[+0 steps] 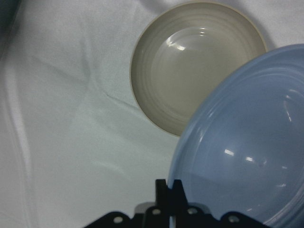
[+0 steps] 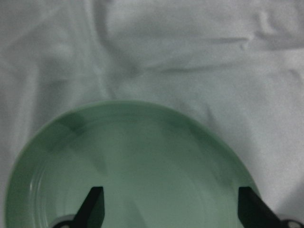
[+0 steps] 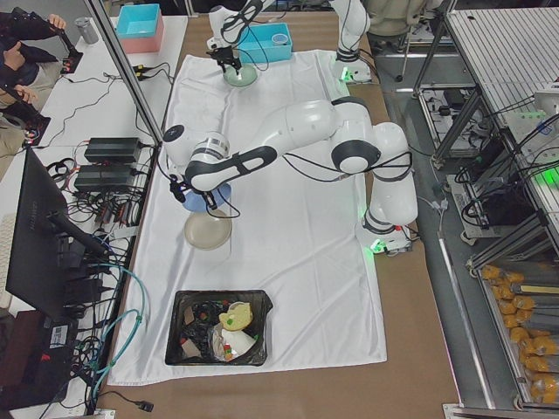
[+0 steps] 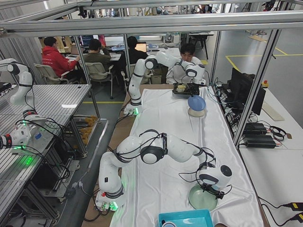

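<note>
My left gripper is shut on the rim of a blue plate (image 1: pixel 242 137), which hangs over part of a beige plate (image 1: pixel 175 66) on the white cloth (image 1: pixel 71 118). In the camera left view the beige plate lies just toward the bin from the blue one. My right gripper is open over a green plate (image 2: pixel 137 156) at the other end of the cloth; whether its fingers touch the plate is not clear.
A black bin (image 3: pixel 218 349) with mixed items sits at the near end in the camera left view. A blue tray (image 4: pixel 184 218) stands beyond the green plate. The middle of the cloth is clear.
</note>
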